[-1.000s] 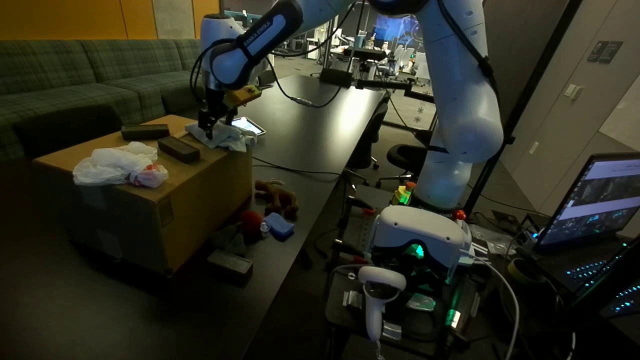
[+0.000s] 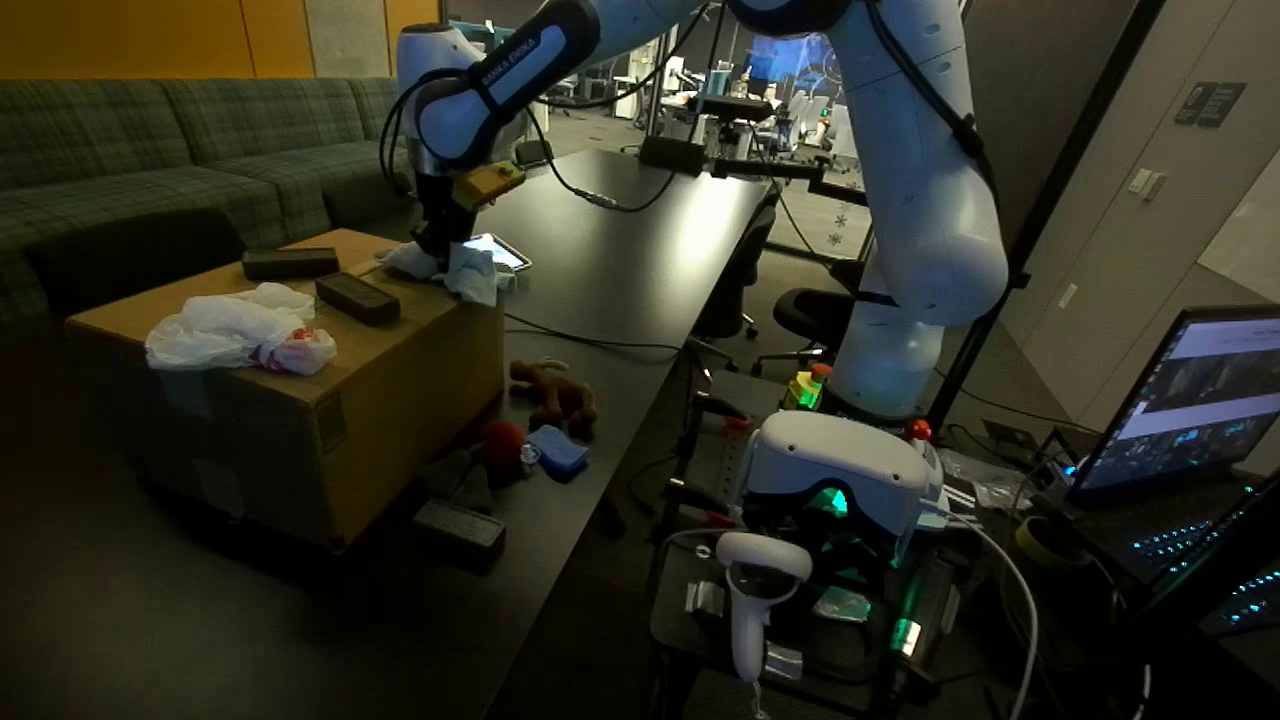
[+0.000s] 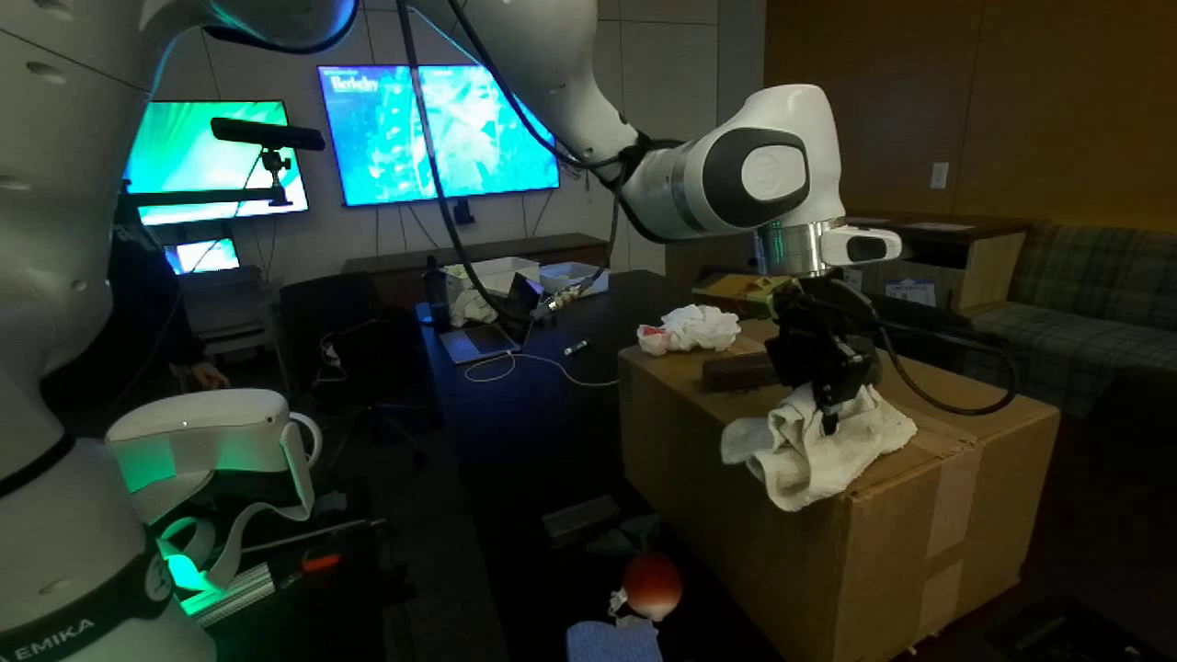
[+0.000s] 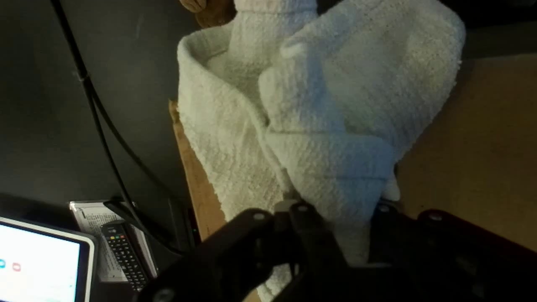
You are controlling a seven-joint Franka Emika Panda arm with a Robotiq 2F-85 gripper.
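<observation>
A white towel (image 3: 813,454) lies rumpled on a corner of the cardboard box (image 3: 734,485), part of it hanging over the edge. My gripper (image 3: 829,414) points down at the towel, shut on a bunched fold of it. In the wrist view the towel (image 4: 327,156) rises in thick folds, and a fold runs between the dark fingers. From the first exterior side, the gripper (image 2: 441,254) stands over the far end of the box, with the towel (image 2: 474,276) on both sides of it.
On the box top also rest a white plastic bag (image 2: 228,330) and two dark blocks, one an eraser-like block (image 2: 357,298). Beside the box on the table are a brown plush toy (image 2: 554,394), a red ball (image 2: 501,450) and a blue sponge (image 2: 558,451). A tablet (image 4: 37,261) and remote (image 4: 123,254) lie nearby.
The gripper's fingers have closed from a wide stance, and the towel between them has bunched up. The arm has shifted only slightly; the other objects are unmoved.
</observation>
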